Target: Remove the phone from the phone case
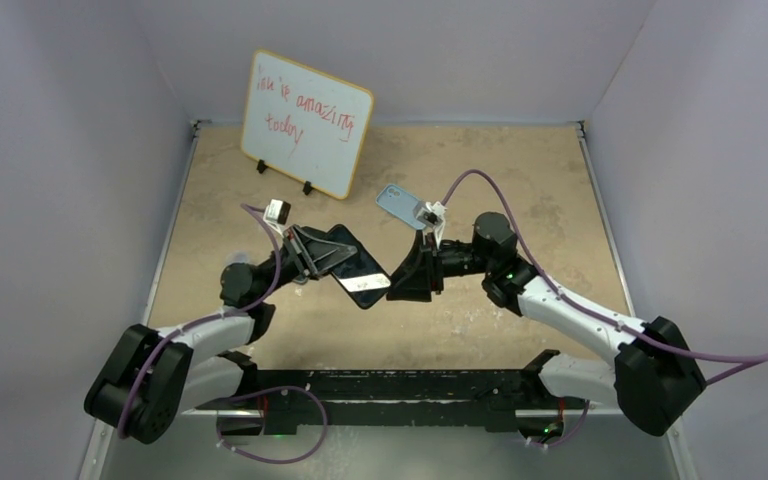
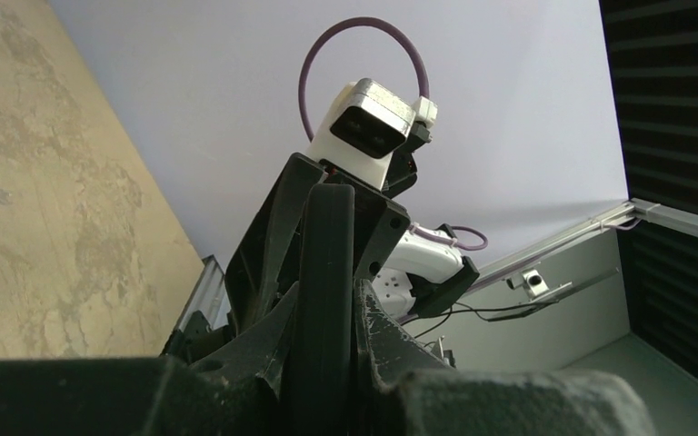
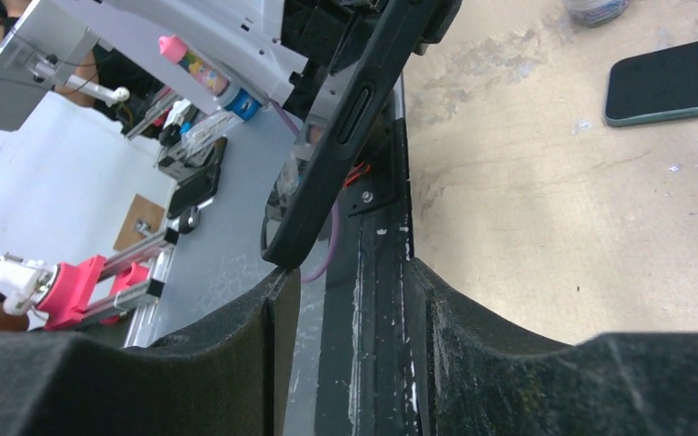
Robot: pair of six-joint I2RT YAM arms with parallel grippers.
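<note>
My left gripper (image 1: 328, 256) is shut on a black cased phone (image 1: 362, 275), held tilted in the air over the middle of the table. In the left wrist view the phone (image 2: 325, 272) stands edge-on between the fingers. My right gripper (image 1: 407, 280) sits just right of the phone's lower corner, its fingers part open. In the right wrist view the black case edge (image 3: 345, 154) hangs just above the left fingertip, with nothing clearly between the fingers; whether they touch it I cannot tell.
A light blue phone (image 1: 397, 202) lies on the table behind the grippers. A whiteboard (image 1: 305, 120) with red writing stands at the back left. The table's right part (image 1: 550, 190) behind the right arm is clear.
</note>
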